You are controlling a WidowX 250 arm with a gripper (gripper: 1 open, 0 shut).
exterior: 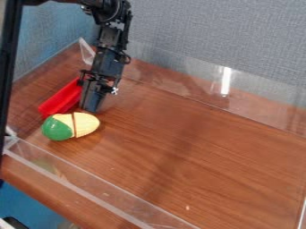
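Note:
My gripper (96,97) points down at the back left of the wooden tray, low over the floor beside a red elongated object (61,99), which lies along its left side. The fingertips are dark and small, and I see nothing held between them. In front of them lies a green and yellow toy (71,126), yellow end to the right, with a thin dark line across it.
Clear plastic walls (226,89) edge the wooden floor (203,165). The middle and right of the floor are free. A dark frame post runs up the left edge of the view.

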